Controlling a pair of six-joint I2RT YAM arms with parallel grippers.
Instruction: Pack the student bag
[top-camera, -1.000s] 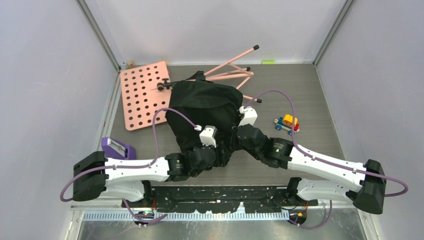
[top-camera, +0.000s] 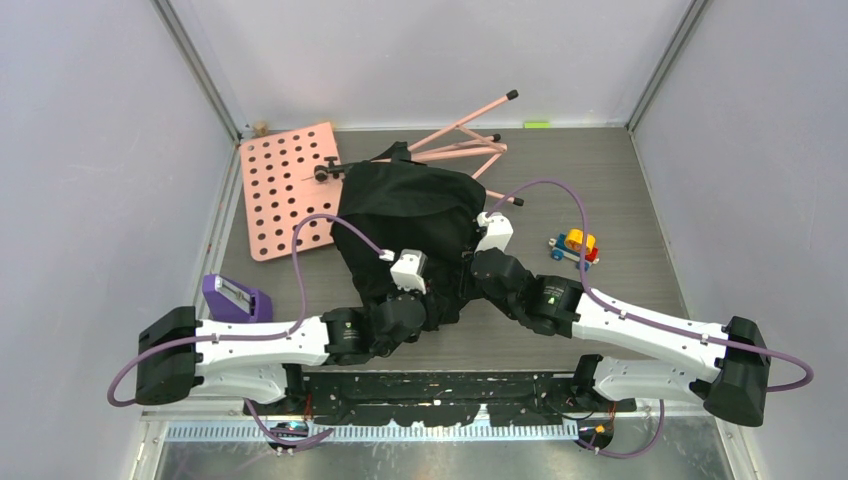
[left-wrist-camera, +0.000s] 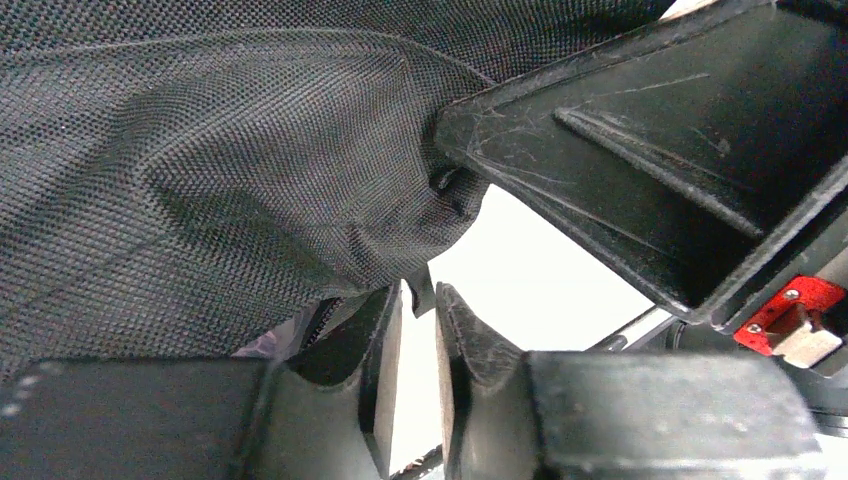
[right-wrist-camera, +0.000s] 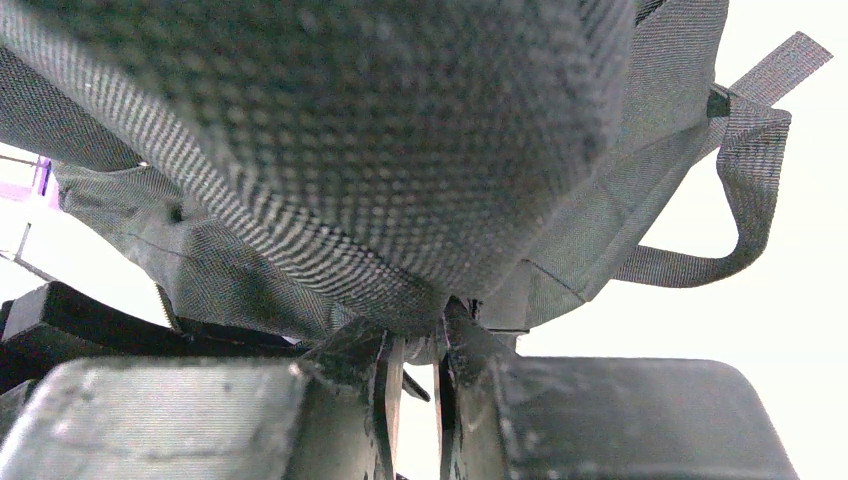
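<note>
The black bag (top-camera: 400, 205) lies in the middle, with both arms at its lower part. My left gripper (top-camera: 420, 295) is at the bag's lower middle; in the left wrist view its fingertips (left-wrist-camera: 450, 300) sit just below a fold of mesh fabric (left-wrist-camera: 250, 180), with a narrow gap between them. My right gripper (top-camera: 470, 270) is at the bag's right side, shut on dark fabric (right-wrist-camera: 380, 170), which fills much of the right wrist view above its fingertips. Straps (right-wrist-camera: 750, 190) hang at the right there.
A pink perforated board (top-camera: 280, 190) lies back left, pink folding legs (top-camera: 470, 150) behind the bag. A purple device (top-camera: 235, 300) sits left, a toy vehicle (top-camera: 575, 250) right. The floor at the back right is clear.
My left arm has shifted slightly left and risen a little. The right arm is almost unmoved.
</note>
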